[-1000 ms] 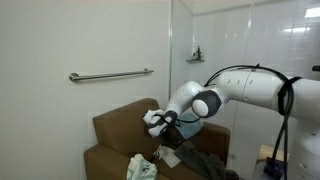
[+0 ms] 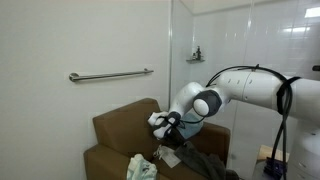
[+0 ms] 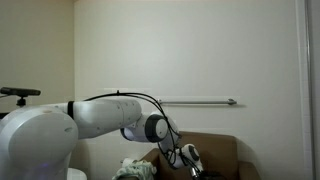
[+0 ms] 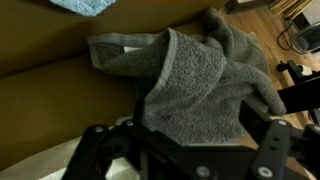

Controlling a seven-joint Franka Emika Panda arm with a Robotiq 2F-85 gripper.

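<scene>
A dark grey cloth (image 4: 200,85) lies rumpled on the brown couch, filling much of the wrist view beyond the fingers. The same grey cloth (image 2: 207,165) drapes over the couch's right part in exterior view 1. Over the seat hangs my gripper, its fingers apart and nothing visibly held between them. From the side, the gripper (image 2: 170,138) points down near the couch back, close to a pale cloth (image 2: 168,155). Exterior view 2 shows the gripper only small, low in front of the couch, with its fingertips unclear.
The brown couch (image 2: 108,135) stands against a white wall with a metal rail (image 2: 110,76). A white patterned cloth (image 2: 141,168) hangs at its front, and a light blue cloth (image 2: 210,114) lies on the backrest. Bare seat (image 4: 60,110) shows left of the grey cloth.
</scene>
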